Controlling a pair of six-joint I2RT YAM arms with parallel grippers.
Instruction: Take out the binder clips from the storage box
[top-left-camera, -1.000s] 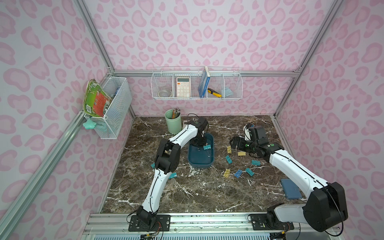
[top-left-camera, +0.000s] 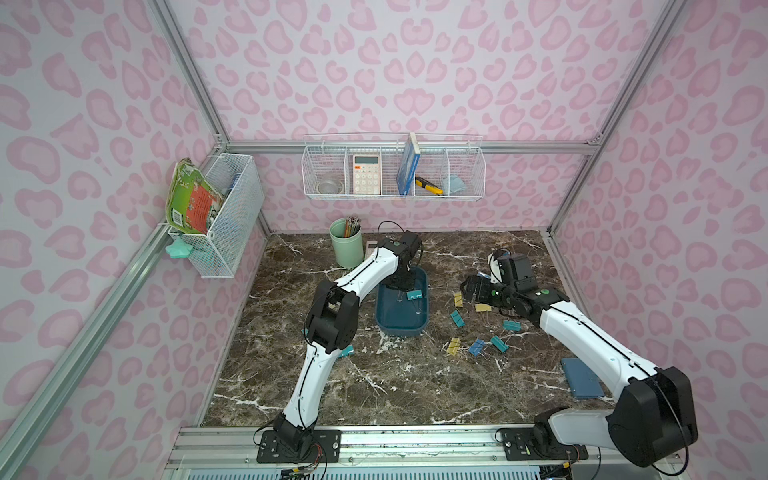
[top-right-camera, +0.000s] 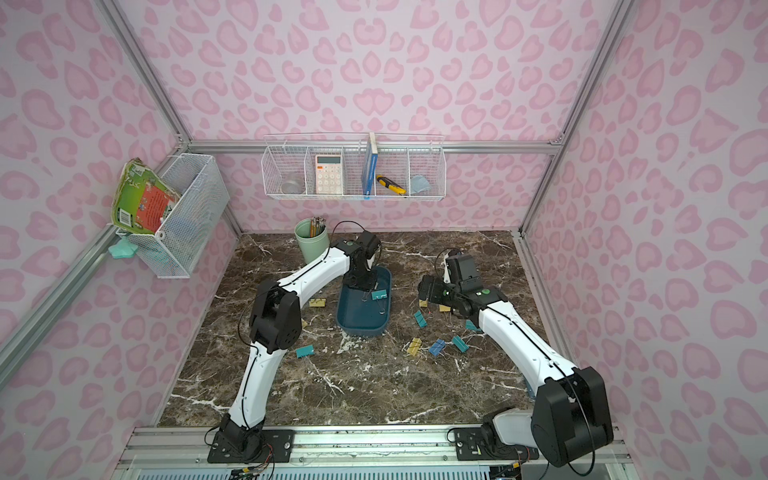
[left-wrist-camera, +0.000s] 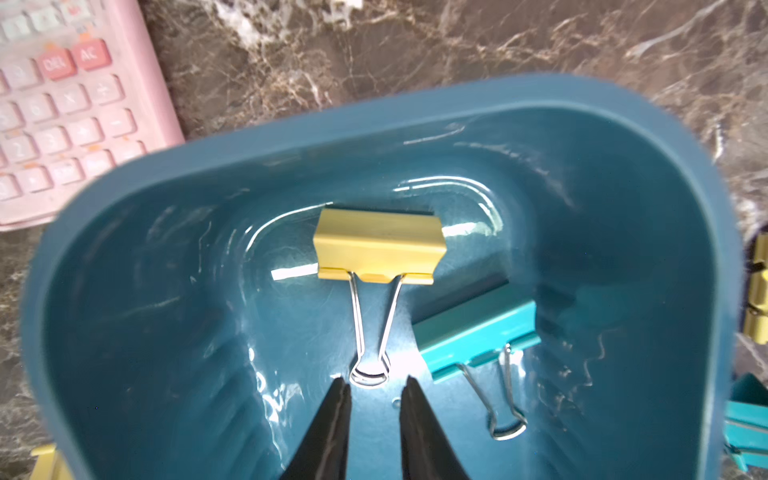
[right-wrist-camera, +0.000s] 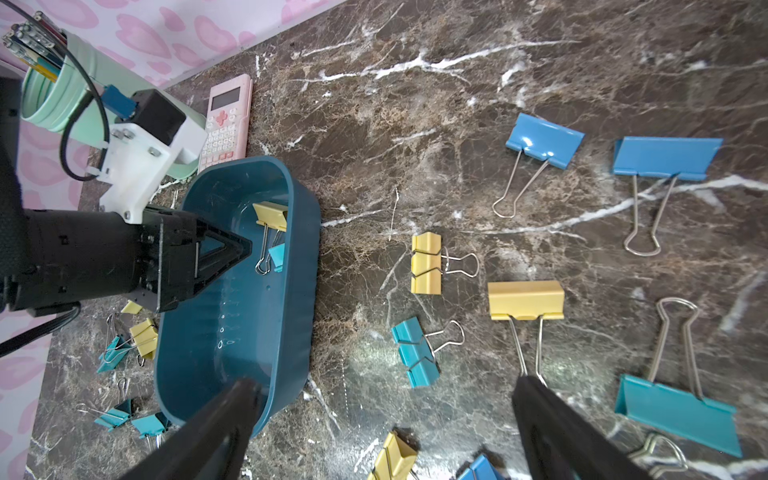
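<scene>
Inside the dark blue storage box (left-wrist-camera: 384, 104) lie a yellow binder clip (left-wrist-camera: 380, 244) and a teal binder clip (left-wrist-camera: 480, 328) on the floor. My left gripper hangs over the box, its fingers a little apart with nothing between them; the tips point at the wire handles of the two clips. In the right wrist view the left gripper shows above the box's far half. My right gripper stands open above the table to the right of the box, empty, over several loose clips such as a yellow clip (right-wrist-camera: 526, 300).
Beside the box's back left corner sits a pink calculator (right-wrist-camera: 228, 120), near the green pen cup (top-left-camera: 346, 245). Loose clips lie on both sides of the box, among them a blue clip (right-wrist-camera: 668, 156). The front of the table (top-left-camera: 448, 392) is mostly clear.
My left arm has shifted slightly over the box in the last second. The teal clip in the box looks essentially in place. The right arm has shifted slightly.
</scene>
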